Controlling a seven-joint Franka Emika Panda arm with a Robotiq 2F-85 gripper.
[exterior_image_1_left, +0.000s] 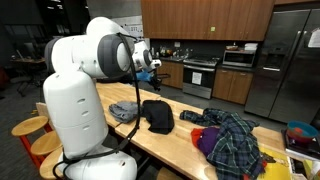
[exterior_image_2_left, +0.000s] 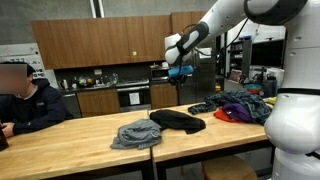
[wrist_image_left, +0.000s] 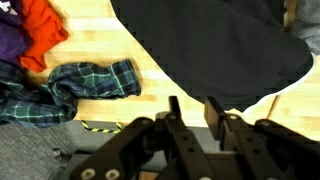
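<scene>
A black cloth (exterior_image_1_left: 158, 117) lies spread on the wooden table, near its edge. In the wrist view the same black cloth (wrist_image_left: 225, 50) fills much of the upper right, beyond my fingertips. My gripper stands open above the table, its fingers apart and nothing visible between them. From the side, the gripper (exterior_image_2_left: 179, 84) hangs well clear of the black cloth (exterior_image_2_left: 177, 121). A crumpled grey cloth (exterior_image_2_left: 137, 133) lies beside the black one.
Dark plaid cloth (exterior_image_1_left: 235, 145) lies in a pile with red and purple pieces across the table. Bare tabletop (exterior_image_1_left: 185, 140) separates it from the black cloth. Stools (exterior_image_1_left: 45, 145) stand beside the table. A person (exterior_image_2_left: 35, 100) sits at the left in the second exterior view.
</scene>
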